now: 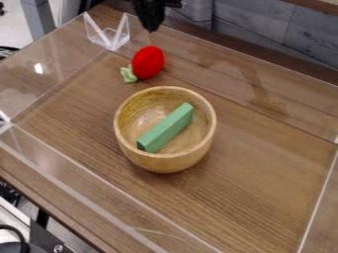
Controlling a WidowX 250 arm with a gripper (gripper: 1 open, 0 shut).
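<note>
A red round object lies on the wooden table, with a small pale green piece at its left. My black gripper is at the top edge, above and apart from the red object and mostly cut off; whether it is open or shut is unclear. A tan bowl in the middle holds a green bar.
A clear plastic object stands at the upper left of the table. The right and lower parts of the wooden table are clear. A raised edge runs along the back right.
</note>
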